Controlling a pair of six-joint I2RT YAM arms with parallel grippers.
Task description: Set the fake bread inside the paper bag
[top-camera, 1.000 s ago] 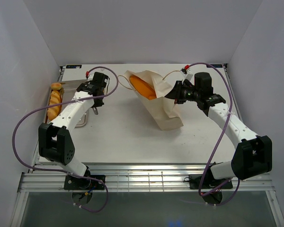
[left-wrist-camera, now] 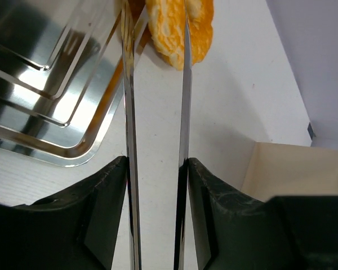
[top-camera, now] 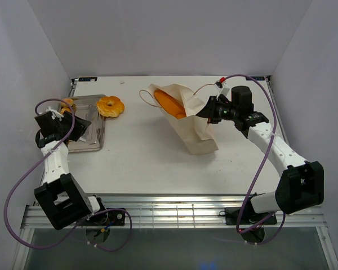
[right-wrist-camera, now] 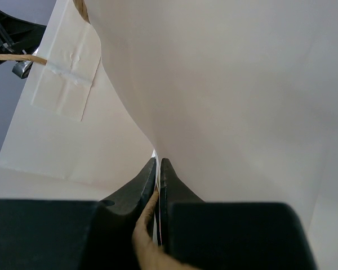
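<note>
A cream paper bag (top-camera: 194, 138) stands tilted at the centre with an orange elongated bread (top-camera: 168, 102) inside its mouth. My right gripper (top-camera: 211, 112) is shut on the bag's rim; in the right wrist view the paper runs between its fingertips. My left gripper (top-camera: 78, 125) is open over the steel tray (top-camera: 96, 146) at the left, partly hiding bread there. An orange ring-shaped bread (top-camera: 110, 106) lies at the tray's right; in the left wrist view bread (left-wrist-camera: 174, 34) shows at the far ends of the open fingers.
The white table between tray and bag is clear in front. Grey walls bound the sides and back; a metal rail runs along the front edge.
My left gripper has moved left from the tray's right side to over the tray's left part, and sits slightly lower in the top view. The right arm and bag are unchanged.
</note>
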